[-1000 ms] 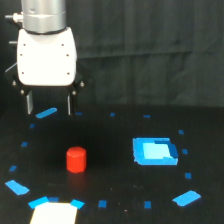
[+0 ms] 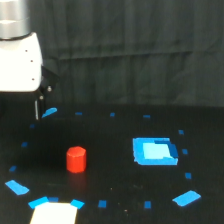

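A small red block (image 2: 76,160) stands upright on the dark table, left of centre. To its right lies a blue-edged square (image 2: 138,148) with a pale middle. The white hand of my arm (image 2: 20,65) hangs at the left edge, partly cut off by the frame. One dark finger (image 2: 40,106) points down from it, above and to the left of the red block and apart from it. The other finger is out of view, so how far the fingers stand apart does not show.
A cream-coloured object (image 2: 53,214) sits at the bottom edge, cut off by the frame. Blue tape strips, such as one at the lower right (image 2: 186,198), and small blue marks dot the table. Between the red block and the blue square the surface is clear.
My arm has shifted left, partly out of the frame; both fingers showed before, spread apart. The red block and blue square have stayed in place.
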